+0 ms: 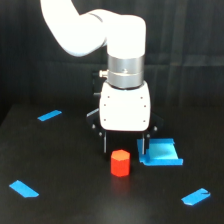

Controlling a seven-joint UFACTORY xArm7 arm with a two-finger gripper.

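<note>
A white robot arm reaches down from the top of the camera view, its gripper (124,142) hanging just above a small red block (120,164) on the dark table. Two dark fingers stand apart on either side over the block, with nothing visible between them. A light blue square tray (163,159) lies to the right of the block.
Blue tape strips lie at the left back (49,115), the left front (23,188) and the right front (196,196). The table around the block is otherwise clear, with a dark backdrop behind.
</note>
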